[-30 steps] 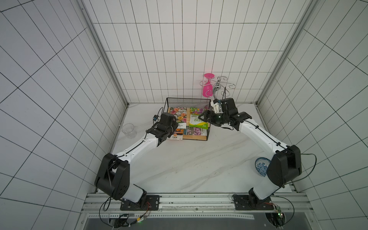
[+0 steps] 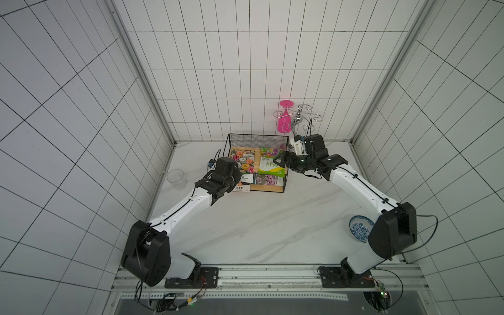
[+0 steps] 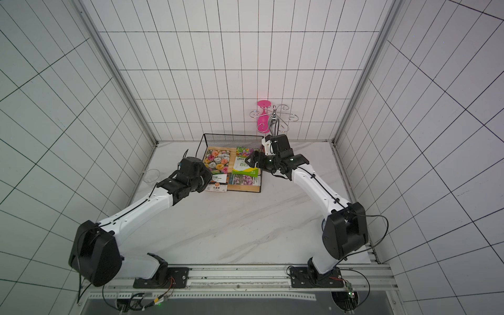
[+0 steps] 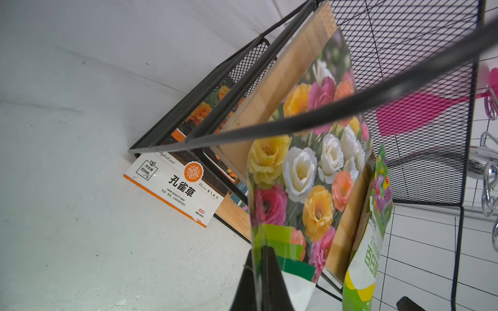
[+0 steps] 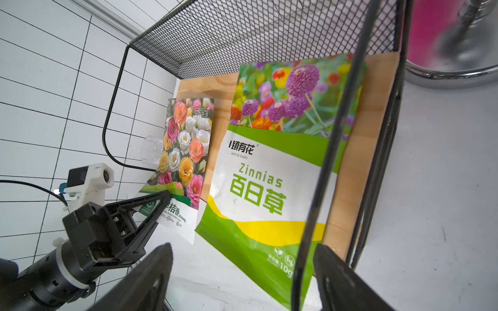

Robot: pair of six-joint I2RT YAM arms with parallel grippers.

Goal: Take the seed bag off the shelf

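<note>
The seed bag with rose-like blooms in yellow, white and pink (image 4: pixel 311 176) leans over the upper wooden board of the black mesh shelf (image 4: pixel 425 155). My left gripper is shut on its lower edge, and that end is pulled out past the board, as the right wrist view also shows. Beside it the green and white Zinnias bag (image 5: pixel 264 197) rests on the same board, its lower end overhanging the front. My right gripper is open over that overhanging end, fingers apart on either side, a black shelf rod crossing in front of the right finger.
On the lower shelf, a white and orange packet (image 4: pixel 176 186) juts forward, and a pink-flower packet (image 2: pixel 268 179) lies at right. A clear glass (image 2: pixel 177 179) stands left, a pink goblet (image 2: pixel 285 116) hangs on a metal rack behind, and a blue bowl (image 2: pixel 361 229) sits right. The front table is free.
My left gripper has drawn back slightly toward the front left and downward, and the flower bag has slid along the board with it. The right arm has shifted only slightly.
</note>
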